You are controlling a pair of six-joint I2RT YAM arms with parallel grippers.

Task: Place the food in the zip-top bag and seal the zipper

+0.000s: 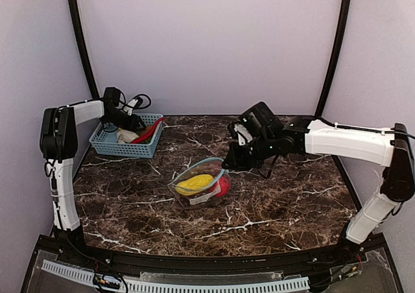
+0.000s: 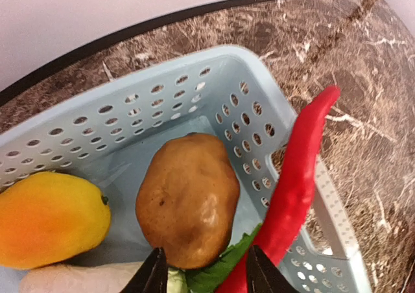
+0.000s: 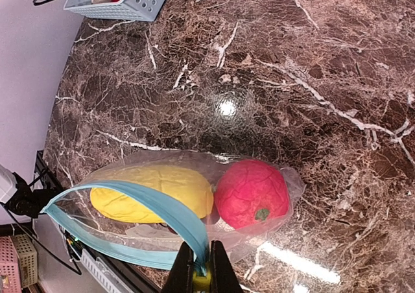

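My left gripper is open over the blue basket (image 1: 126, 149), its fingertips near a brown potato-like item (image 2: 187, 199), a red pepper (image 2: 295, 183), green leaves (image 2: 217, 267) and a pale item (image 2: 84, 279); a yellow mango-like item (image 2: 48, 218) lies left. My right gripper is shut on the blue zipper rim of the bag (image 1: 194, 202), holding it up at one end. Inside the clear bag lie a yellow item (image 3: 146, 192) and a pink-red round item (image 3: 251, 192).
The marble table (image 1: 149, 222) is clear around the bag and between it and the basket, which sits at the back left by the wall.
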